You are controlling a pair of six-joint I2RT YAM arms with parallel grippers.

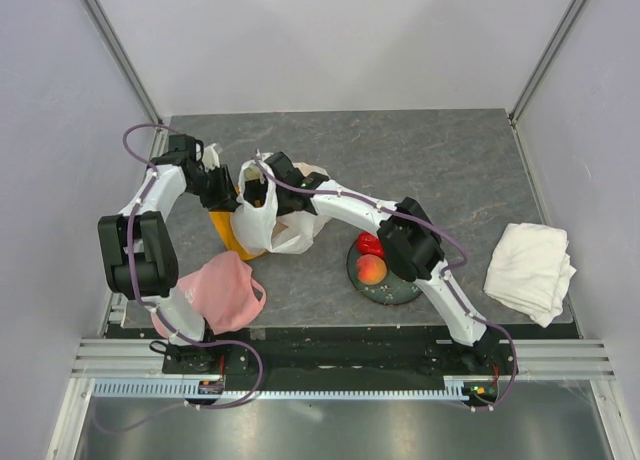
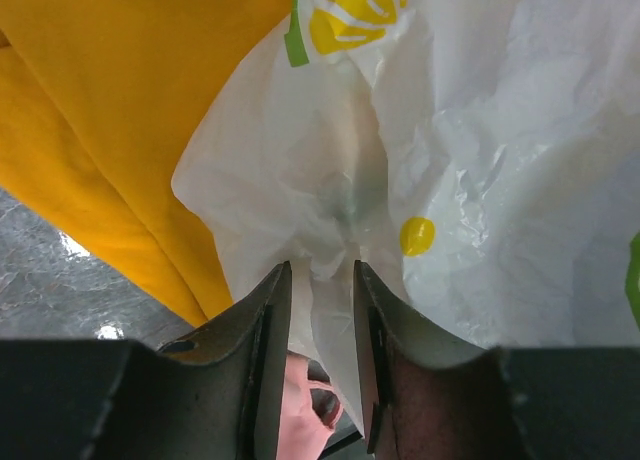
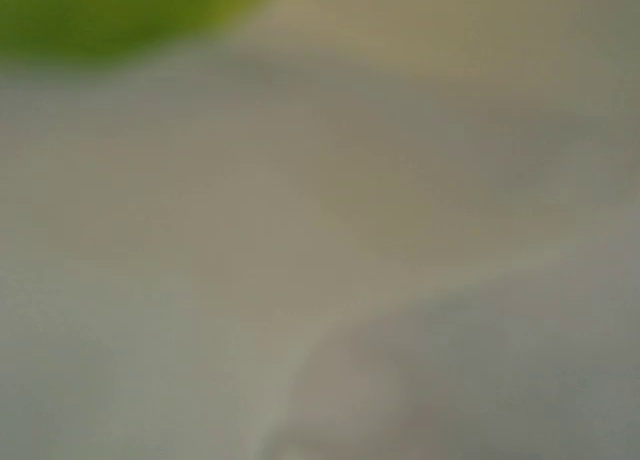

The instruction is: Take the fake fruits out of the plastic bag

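Observation:
The white plastic bag (image 1: pixel 290 238) lies crumpled at the table's centre left. My right gripper (image 1: pixel 262 190) is down inside its mouth; the right wrist view shows only blurred bag with a green patch, so its fingers are hidden. My left gripper stands open at the bag's left side, white plastic between and beyond its fingertips. A plate (image 1: pixel 393 292) to the right holds a red fruit (image 1: pixel 368 243) and a peach (image 1: pixel 371 270), partly beside the right arm. I cannot see what is inside the bag.
An orange cloth (image 1: pixel 227 230) lies under the bag's left, a pink bag (image 1: pixel 215 295) at the front left, folded white cloths (image 1: pixel 525 270) at the right. The back right of the table is clear.

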